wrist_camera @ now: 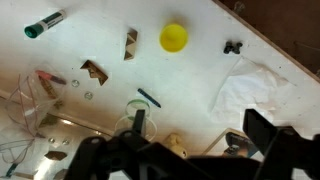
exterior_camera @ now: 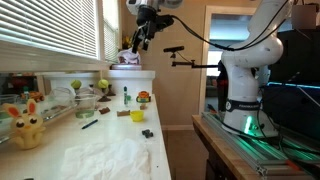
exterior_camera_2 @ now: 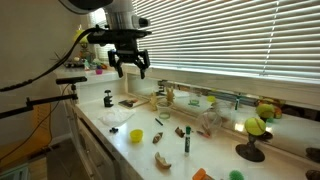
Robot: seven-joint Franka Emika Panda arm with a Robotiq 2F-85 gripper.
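Observation:
High over the white counter, my gripper [exterior_camera_2: 132, 72] hangs open with nothing between its fingers. From above, the wrist view shows a yellow cup [wrist_camera: 174, 38], a white cloth [wrist_camera: 248, 90] lying spread out, a dark marker [wrist_camera: 149, 97] and a small black object [wrist_camera: 233, 47]. A green-banded bottle or tube [wrist_camera: 45, 24] lies toward the upper left there, with brown pieces [wrist_camera: 131, 44] between it and the cup. Exterior view 1 has the cloth [exterior_camera: 106, 160] nearest the camera, and the cup [exterior_camera: 137, 116] farther back.
Clear containers [exterior_camera: 85, 100] and a yellow bunny figure [exterior_camera: 27, 124] stand along the window side. A dark lamp-like stand [exterior_camera_2: 252, 140] with a yellow-green ball is at the right in exterior view 2. Scattered small objects surround the cup and cloth.

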